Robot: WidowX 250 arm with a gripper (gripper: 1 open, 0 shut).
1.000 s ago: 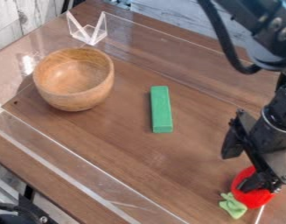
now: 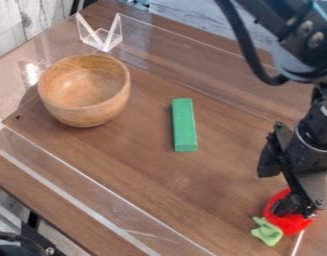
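Observation:
At the lower right of the camera view, my black gripper (image 2: 298, 200) reaches down over a round red object (image 2: 286, 222), with its fingertips at or inside that object's top. A pale green leafy piece (image 2: 266, 231) sticks out from the red object toward the lower left. The fingers overlap the red object, so whether they grip it is unclear.
A wooden bowl (image 2: 83, 110) sits on the left, and a green block (image 2: 185, 125) lies near the middle of the wooden table (image 2: 152, 190). A clear plastic stand (image 2: 100, 36) is at the back left. The table between block and gripper is clear.
My gripper has shifted very slightly over the red object. The other things look unmoved.

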